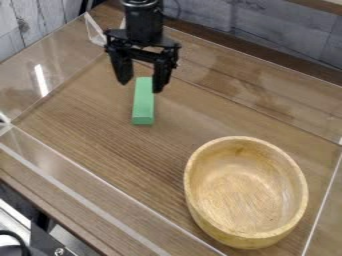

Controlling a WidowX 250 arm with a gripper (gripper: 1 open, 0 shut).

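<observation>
My black gripper [142,72] is at the upper middle, open, its two fingers spread just above the far end of a green rectangular block [143,106]. The block lies lengthwise on the wooden table [80,150]. Whether the fingertips touch it is hard to tell.
A large round tan bowl [246,190] fills the lower right. The middle and right of the table are otherwise clear. At the left edge, black shapes are partly visible, too indistinct to name.
</observation>
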